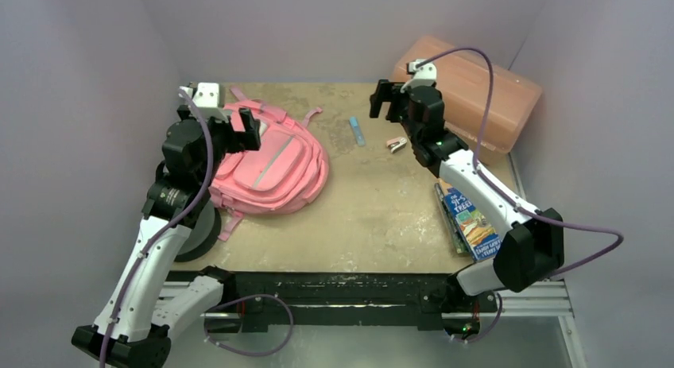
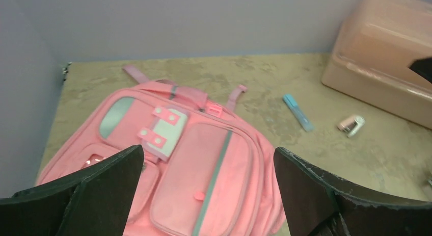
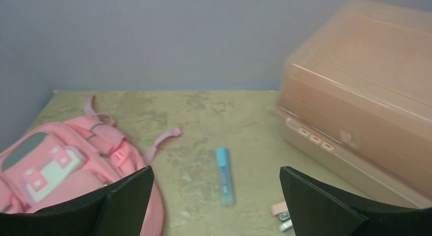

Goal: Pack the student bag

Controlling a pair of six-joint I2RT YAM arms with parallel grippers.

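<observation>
A pink backpack [image 1: 274, 165] lies on the left half of the table, its straps toward the back; its zips look closed in the left wrist view. Over its left part hangs my left gripper [image 1: 254, 129], open and empty. In the top view my right gripper [image 1: 375, 106] is above the table's back right, also open with nothing between its fingers. Below and left of it lies a slim blue case [image 3: 224, 176]. A small pink-and-white stapler-like item [image 1: 397, 145] rests nearby. Books [image 1: 474, 222] with colourful covers lie at the right edge, partly hidden by my right arm.
A large translucent orange box [image 1: 477, 90] fills the back right corner. A dark round object [image 1: 203, 233] sits at the front left, partly beneath my left arm. The table's middle and front [image 1: 366, 225] are otherwise bare.
</observation>
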